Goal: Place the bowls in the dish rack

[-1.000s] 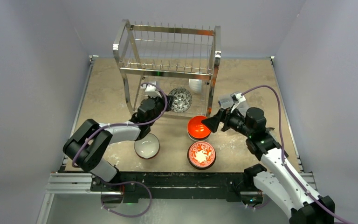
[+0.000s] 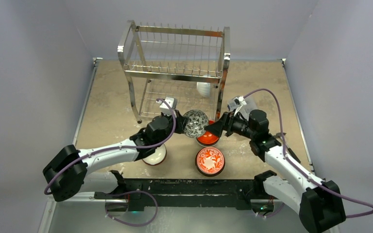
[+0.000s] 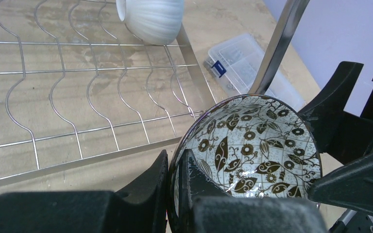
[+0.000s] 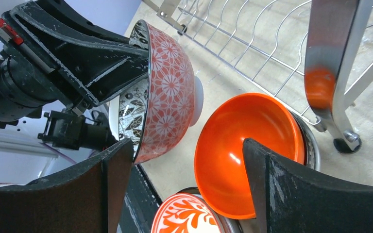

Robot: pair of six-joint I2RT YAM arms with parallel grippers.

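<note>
My left gripper is shut on the rim of a patterned bowl, which is tilted on edge, white with dark flowers inside and pink outside in the right wrist view. This bowl hangs in front of the dish rack. My right gripper stands part open with nothing between its fingers, close to the bowl's right side in the top view. Below lies an orange bowl, partly hidden from above. A white bowl rests on its side in the rack's lower level.
A red-and-white patterned bowl sits at the front middle, and a pale bowl lies under the left arm. Behind the right gripper is a clear plastic box. The rack's metal leg rises near the orange bowl.
The left arm has drawn the patterned bowl forward and to the right, out from the rack. My right gripper has shifted left, closer to that bowl and over the orange one.
</note>
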